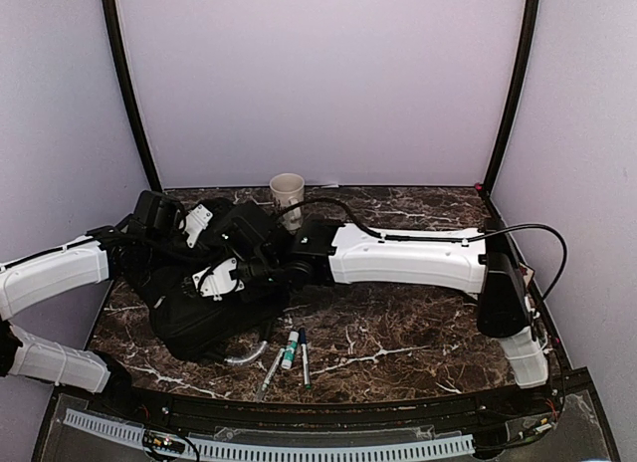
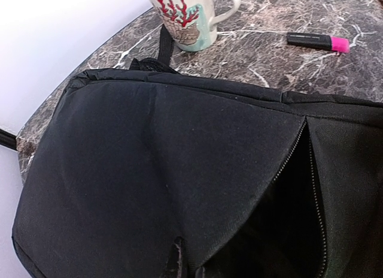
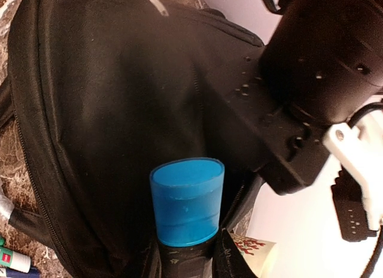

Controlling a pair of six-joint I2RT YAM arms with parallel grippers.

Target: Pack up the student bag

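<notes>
The black bag (image 1: 189, 323) lies at the left of the marble table, its zipped opening (image 2: 281, 212) gaping in the left wrist view. My left gripper is shut at the fabric beside that opening; whether fabric is between its fingers is hard to tell. My right gripper is over the bag, shut on a marker with a blue cap (image 3: 187, 200). The right arm hides much of the bag in the top view.
A mug (image 1: 287, 191) stands behind the bag, with a pink-capped highlighter (image 2: 317, 42) nearby. A glue stick (image 1: 291, 348) and pens (image 1: 305, 357) lie in front. The table's front right (image 1: 408, 352) is clear.
</notes>
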